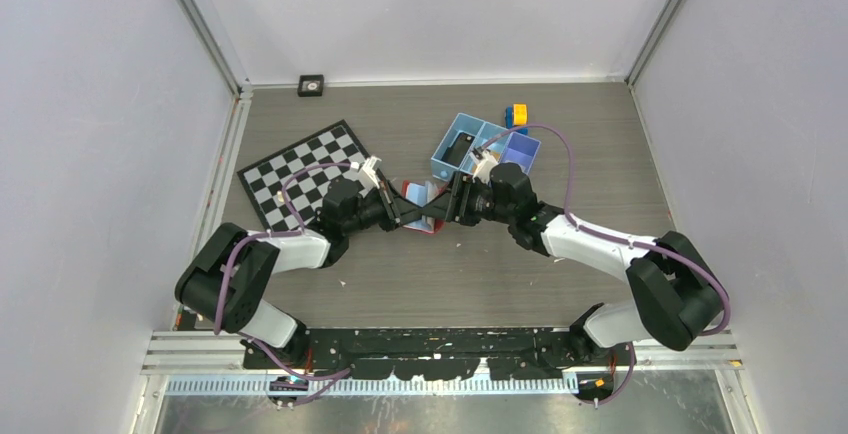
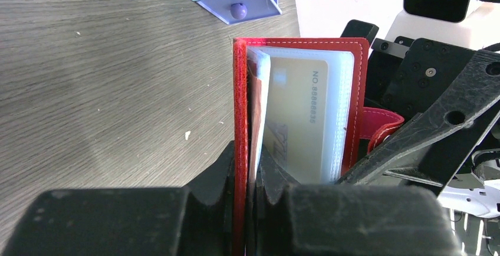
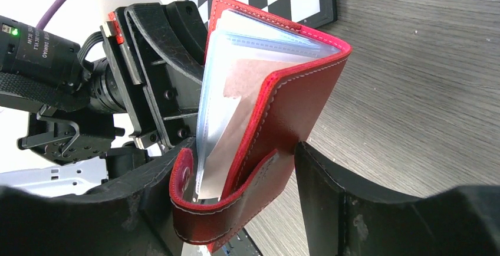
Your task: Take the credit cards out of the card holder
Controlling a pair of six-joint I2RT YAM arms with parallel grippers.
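Observation:
The red card holder (image 3: 321,91) stands on edge, spread partway, between my two arms. Clear sleeves with a pale credit card, its number readable, sit inside; a brownish card (image 3: 247,85) shows in the right wrist view. My left gripper is shut on the holder, pinching one cover and its inner sleeves; its fingertips are partly hidden. From the other side, my right gripper has its fingers apart, one on each side of the closing strap (image 3: 230,217) and the nearer cover. Whether its fingers touch the leather, I cannot tell.
A blue divided tray (image 1: 446,167) with a black object (image 1: 459,148) inside stands behind the right gripper. A yellow and blue block (image 1: 519,116) is beyond it. The checkered board (image 1: 300,174) lies behind the left arm. Free tabletop (image 1: 430,279) extends in front.

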